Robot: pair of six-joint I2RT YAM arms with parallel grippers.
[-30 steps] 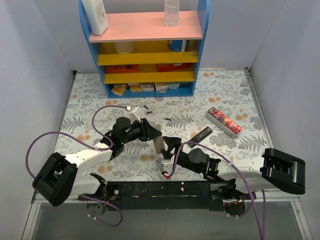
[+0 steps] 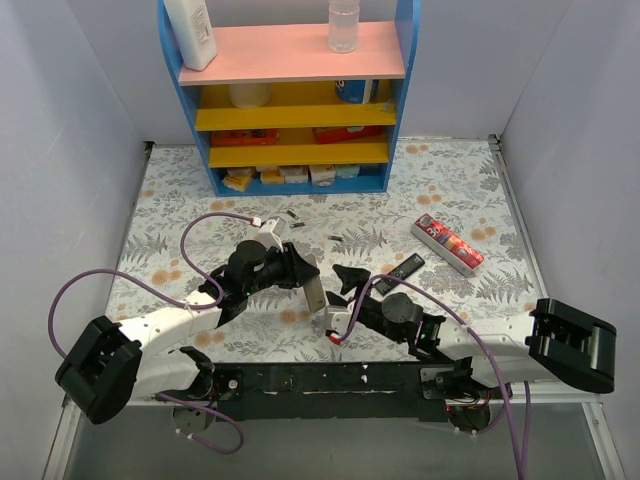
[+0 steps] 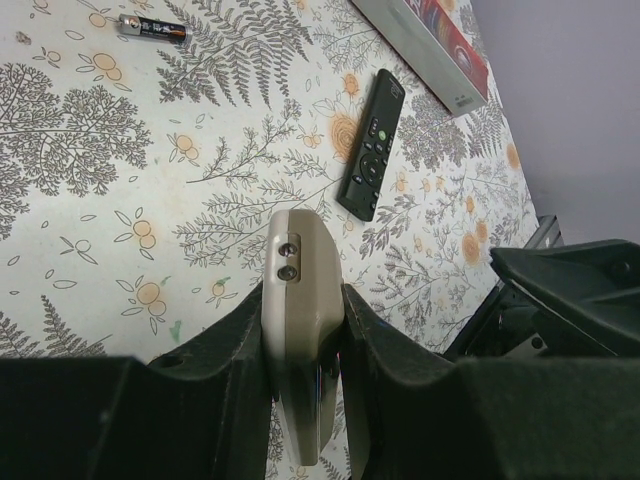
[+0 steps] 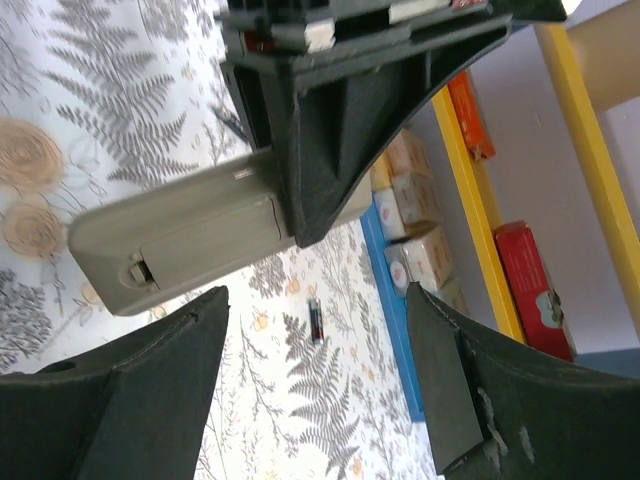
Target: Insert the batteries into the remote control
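Note:
My left gripper is shut on a pale beige remote control (image 3: 303,255), which stands out from its black fingers. In the right wrist view the remote (image 4: 185,235) lies slantwise, showing a flat face with a panel outline and a small latch notch near one end. My right gripper is open beside it, its fingers apart and nothing between them. Small batteries lie loose on the table: one battery (image 3: 153,28) shows in the left wrist view, one battery (image 4: 316,320) in the right wrist view. The inside of the remote is hidden.
A black remote (image 2: 402,270) and a red box (image 2: 447,244) lie on the patterned table to the right. At the back stands a shelf (image 2: 295,88) with several items. The table's left part is largely free.
The left gripper has drawn a little left and toward the front with the beige remote. A gap between the remote and the right gripper's finger has widened.

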